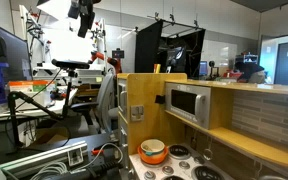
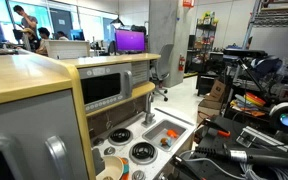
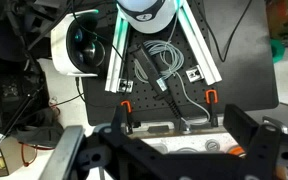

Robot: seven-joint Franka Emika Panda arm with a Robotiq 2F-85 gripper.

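In the wrist view my gripper looks down from high over the dark base table. Its dark fingers stand wide apart at the bottom of the frame, with nothing seen between them. Away from it, on the toy kitchen's counter, an orange pot [image 1: 153, 157] has a cream bowl [image 1: 152, 146] resting in its top. That same bowl [image 2: 112, 167] shows at the lower edge of the second exterior view. Small orange items [image 2: 170, 134] lie in or beside the sink.
A silver microwave [image 1: 187, 103] sits in the wooden shelf unit [image 1: 249, 137] behind several round burners [image 2: 142, 152]. A faucet [image 2: 149, 117] rises at the sink. On the base table lie a coiled cable [image 3: 162, 62] and a black bar; two orange-marked clamps [image 3: 212, 97] stand near its edge.
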